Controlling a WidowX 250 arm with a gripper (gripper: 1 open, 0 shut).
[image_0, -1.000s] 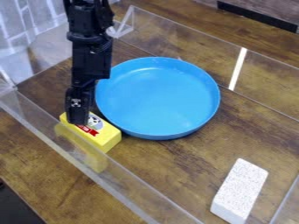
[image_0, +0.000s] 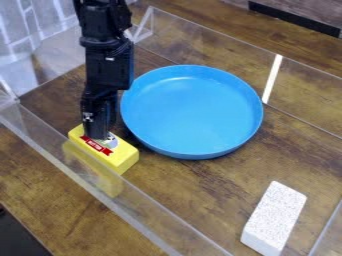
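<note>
My black gripper (image_0: 96, 133) reaches down from the top left to a yellow box (image_0: 112, 156) with a red and white label, lying at the lower left beside a blue plate. Its fingertips are at the upper end of the box; whether they grip it is unclear.
The blue plate (image_0: 214, 112) sits at the centre right. A white block (image_0: 274, 218) lies at the lower right. Clear plastic walls edge the left and bottom. Bare wood surrounds the plate at the right.
The blue plate has shifted slightly to the right over the last second. The arm and the yellow box have moved very little.
</note>
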